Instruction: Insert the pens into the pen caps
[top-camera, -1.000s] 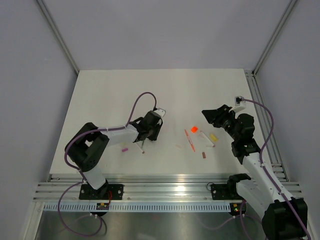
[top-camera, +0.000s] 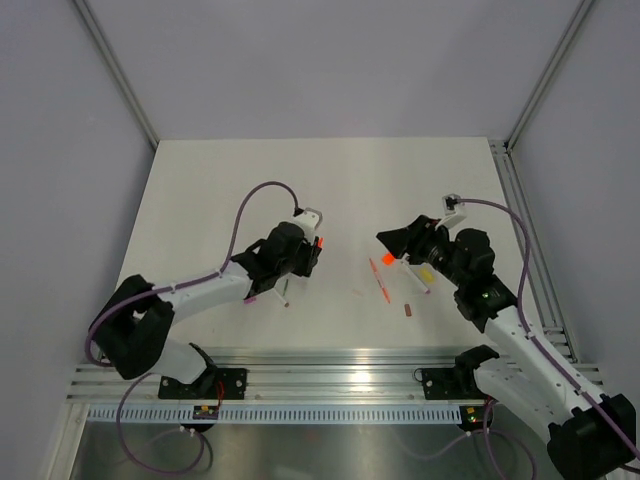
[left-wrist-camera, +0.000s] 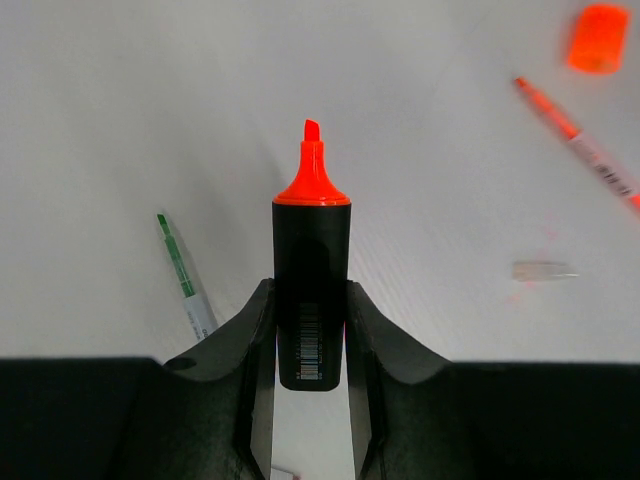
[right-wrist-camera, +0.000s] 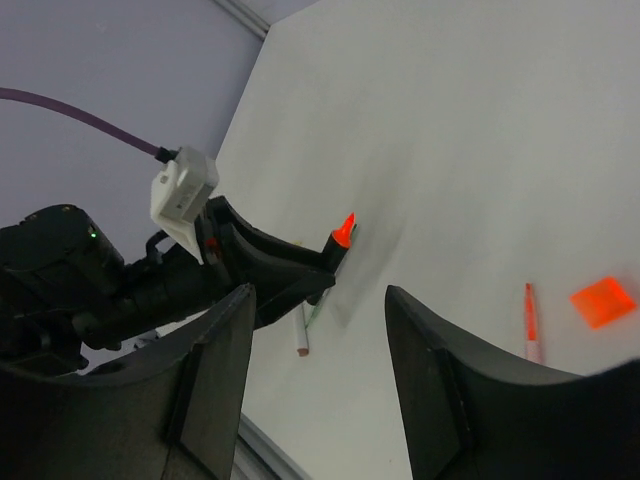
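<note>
My left gripper is shut on a black highlighter (left-wrist-camera: 312, 245) with an orange tip. The highlighter points tip-first away from the fingers, clear of the table; in the top view only its orange tip (top-camera: 319, 242) shows well. An orange cap (top-camera: 388, 259) lies on the table at centre right, also seen as a bright orange block (right-wrist-camera: 603, 302) in the right wrist view. Just behind that cap, from above, my right gripper hangs with its fingers apart and nothing between them.
An orange pen (top-camera: 379, 281), a white pen (top-camera: 415, 277), a yellow piece (top-camera: 427, 275) and a dark reddish piece (top-camera: 408, 310) lie at right. Beneath the left arm are a green-tipped pen (left-wrist-camera: 177, 255) and a pink piece (top-camera: 249, 301). The back of the table is clear.
The left arm has risen and shifted slightly left, bringing the orange tip into the top view. My right gripper has moved left, toward the middle.
</note>
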